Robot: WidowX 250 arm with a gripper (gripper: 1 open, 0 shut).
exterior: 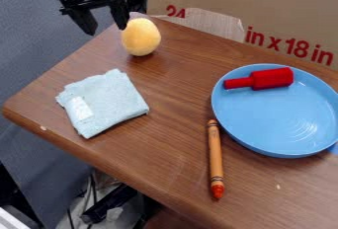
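My black gripper (103, 18) hangs at the top left, open, its fingers apart just above and left of a round yellow object (141, 38) near the back of the wooden table. A folded pale cloth (102, 102) lies at the left. A blue plate (282, 129) on the right holds a red cylindrical object (259, 79). An orange crayon-like stick (215, 159) lies left of the plate.
A cardboard box (258, 11) stands along the back. The table's left edge drops to a grey floor area with cables. The middle of the table (172, 95) is clear.
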